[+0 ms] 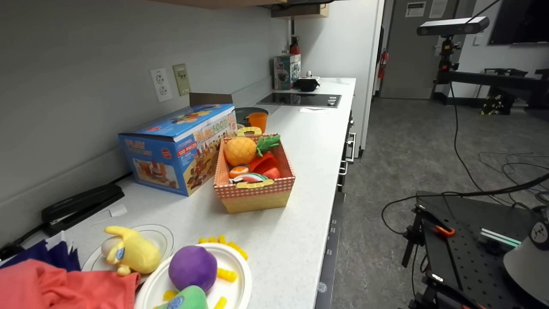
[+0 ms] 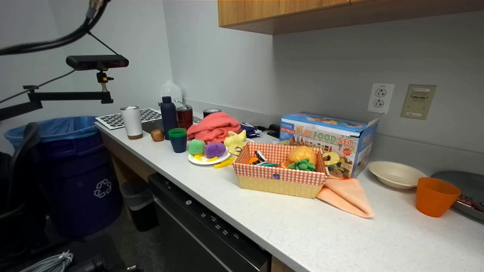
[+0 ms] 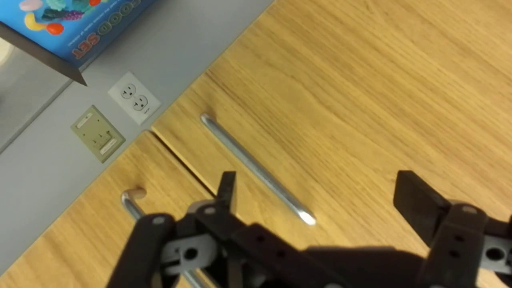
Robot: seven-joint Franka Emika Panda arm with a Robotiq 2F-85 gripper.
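With its fingers (image 3: 416, 204) wide apart, my gripper is open and empty in the wrist view. It faces the wooden cabinet doors (image 3: 365, 105) and a metal bar handle (image 3: 259, 169); the handle shows between the fingers, at a distance that is hard to judge. Neither exterior view shows the gripper. On the counter, a red-checked basket (image 1: 255, 200) holds a toy pineapple (image 1: 240, 151) and other play food. A white plate (image 1: 242, 280) carries a purple toy (image 1: 193, 268), a green toy (image 1: 186, 299) and yellow pieces.
Beside the basket stands the blue play food box (image 1: 154, 154). An orange cup (image 2: 435, 196), a cream bowl (image 2: 395, 174) and a peach cloth (image 2: 347, 195) lie toward the right. Cups and bottles, including a white tumbler (image 2: 132, 122), crowd the far end. The counter's front right (image 2: 317, 235) is clear.
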